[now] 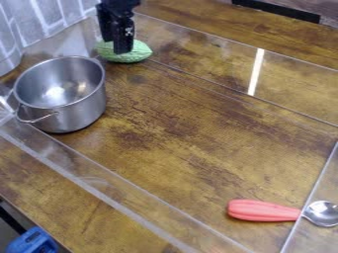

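My black gripper [122, 43] hangs at the back left, just over a pale green ridged vegetable [126, 55] on the wooden tabletop [199, 133]. Whether its fingers are open or shut is too dark and small to tell. A steel pot [61, 94] stands at the left, in front of the vegetable. A spoon with a pink handle [262, 210] lies at the front right.
Clear plastic barriers border the work area. A blue object [36, 241] sits at the lower left corner. The middle of the table is bare.
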